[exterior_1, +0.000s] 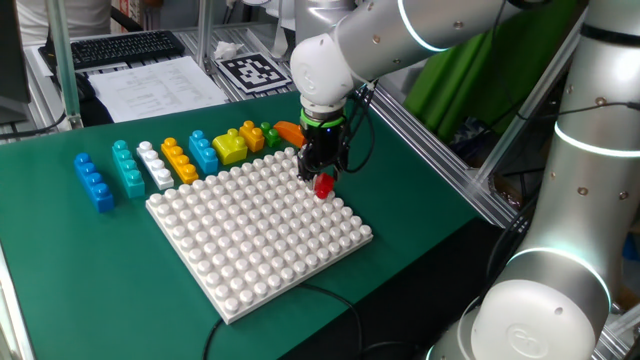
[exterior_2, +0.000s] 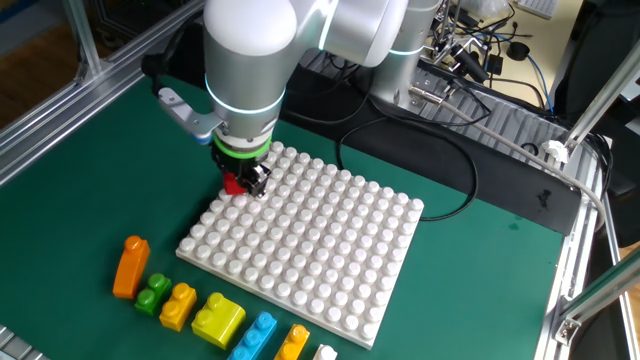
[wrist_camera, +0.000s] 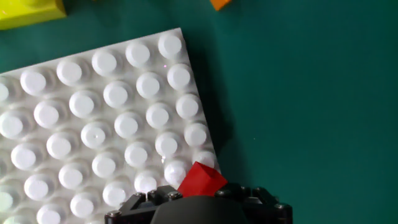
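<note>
My gripper (exterior_1: 322, 174) points down over the white studded plate (exterior_1: 250, 225), close to its edge on the robot's side. A small red block (exterior_1: 323, 186) sits between its fingertips, low over the studs. In the wrist view the red block (wrist_camera: 202, 180) shows a slanted face between the dark fingers, which appear shut on it. Exterior view 2 has the red block (exterior_2: 233, 185) partly covered by the gripper (exterior_2: 242, 178) at the plate's corner region. Whether the block's underside touches the studs is hidden.
Along the plate's far side in exterior view 1 lies a row of bricks: blue (exterior_1: 94, 183), teal (exterior_1: 128, 168), white (exterior_1: 154, 165), yellow-green (exterior_1: 230, 148), orange (exterior_1: 290, 133) and several others. Cables (exterior_1: 345, 305) run near the plate's front. Green table stays clear on the left.
</note>
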